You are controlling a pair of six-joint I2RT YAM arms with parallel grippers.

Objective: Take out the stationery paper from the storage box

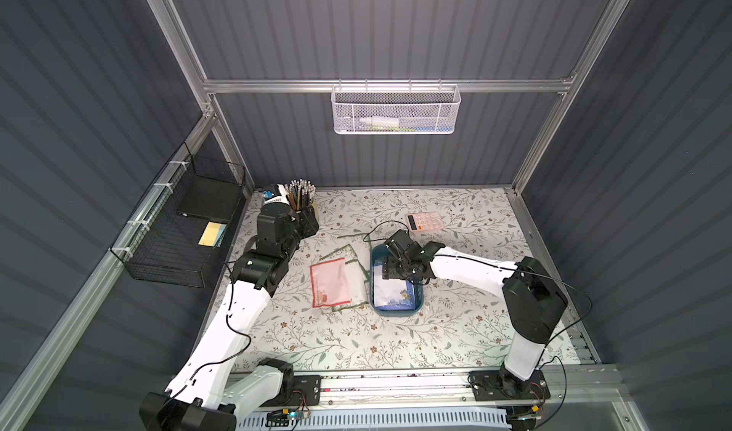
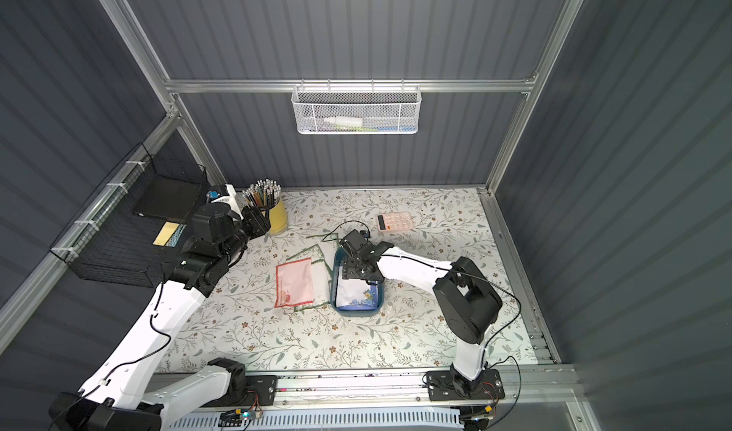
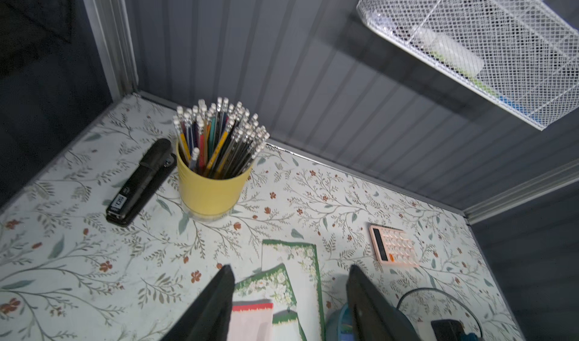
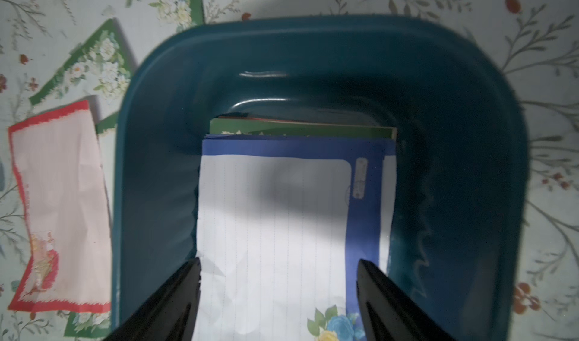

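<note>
A stack of stationery paper (image 4: 274, 214) lies in the dark teal storage box (image 4: 319, 39); its top sheet is lined white with a blue border and flowers at the bottom. Over the box in the right wrist view, my right gripper is open, its fingers apart above the paper and nothing between them. Outside the box, to its left, a red-bordered sheet (image 1: 329, 282) lies on green-bordered ones (image 1: 357, 280). High over the table at the left is my left gripper, its fingers apart and nothing between them.
A yellow cup of pencils (image 3: 211, 190) stands at the back left, with a black stapler (image 3: 140, 184) beside it. The pink calculator (image 1: 424, 222) lies behind the box. A white mesh basket (image 1: 396, 111) hangs on the back wall. The front of the table is clear.
</note>
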